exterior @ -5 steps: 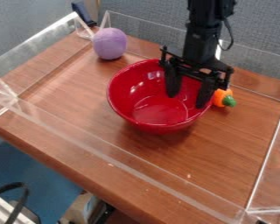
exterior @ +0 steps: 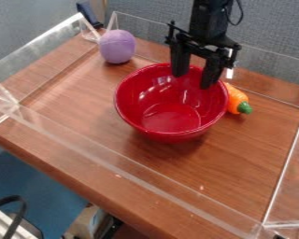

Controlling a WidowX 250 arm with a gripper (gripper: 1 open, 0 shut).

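Note:
A red bowl (exterior: 164,112) sits in the middle of the wooden table. Above its back right rim is my black gripper (exterior: 194,67), its fingers pointing down with a gap between them, over the bowl's back part; I see nothing held in them. An orange carrot-like toy (exterior: 237,101) with a green end lies just right of the bowl, partly behind it. A purple ball (exterior: 116,46) rests at the back left.
Clear plastic walls border the wooden table (exterior: 78,149), whose front left and right areas are bare. A grey wall stands behind. Below the front left edge are a blue floor and some clutter.
My gripper has risen from down inside the right part of the bowl to higher over its back part, moving slightly left. The bowl and toys look unmoved.

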